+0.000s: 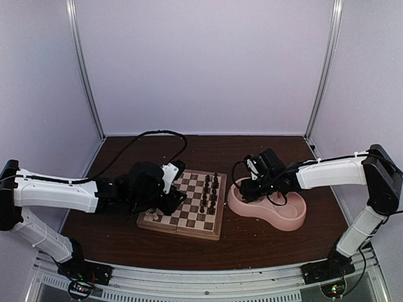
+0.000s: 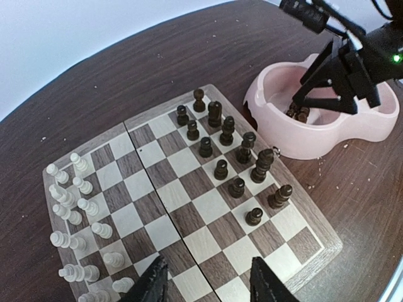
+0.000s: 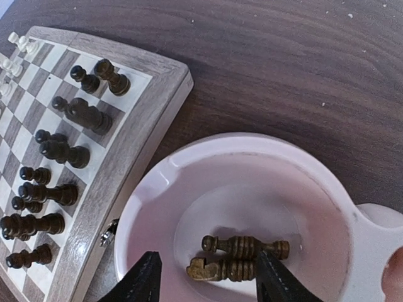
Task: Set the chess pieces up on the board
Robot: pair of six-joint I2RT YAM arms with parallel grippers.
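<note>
The wooden chessboard (image 2: 165, 207) has white pieces (image 2: 82, 187) standing along its left side and dark pieces (image 2: 244, 148) along its right. My left gripper hangs over the board with its fingers apart and nothing between them. Two dark pieces (image 3: 242, 247) lie on their sides in the round bowl of the pink dish (image 3: 252, 139). Above that bowl is my right gripper, open and empty, its fingers on either side of the near part of the lying pieces. From the top view, my right arm hides those pieces.
Beside the board's right edge stands the pink dish, its rim (image 1: 302, 217) close to the board. A metal clasp (image 3: 109, 233) juts from the board's side toward the bowl. Bare dark table (image 1: 208, 150) lies behind the board.
</note>
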